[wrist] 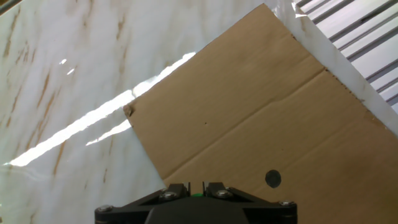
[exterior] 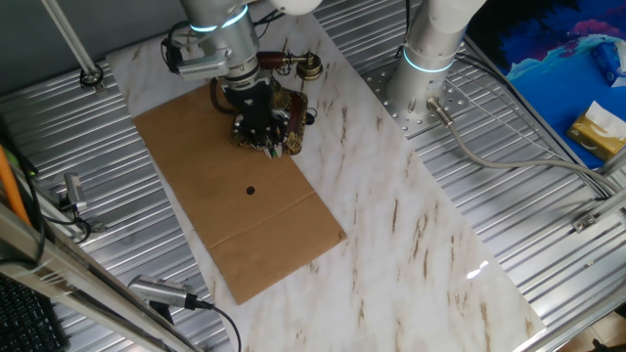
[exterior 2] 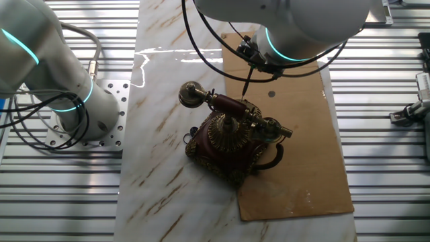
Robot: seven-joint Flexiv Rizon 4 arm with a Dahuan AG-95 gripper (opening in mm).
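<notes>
An old-style telephone [exterior 2: 228, 138], dark red with brass trim, stands across the edge of a flat brown cardboard sheet [exterior 2: 302, 161], its handset lying across the cradle on top. In exterior view 1 my gripper [exterior: 276, 152] appears in front of the telephone [exterior: 296, 106] and covers part of its body. Whether they touch cannot be told there. The wrist view shows my gripper with its fingertips close together, a little green between them and no object held. Below them lies the cardboard [wrist: 230, 106]; the telephone is outside that view.
A small black disc or hole [exterior: 250, 191] marks the cardboard. The marble-patterned table [exterior: 391, 264] is bare toward its near end. My own arm [exterior: 430, 59] rises beside the table, and a camera-like device [exterior: 161, 291] stands at the near left edge.
</notes>
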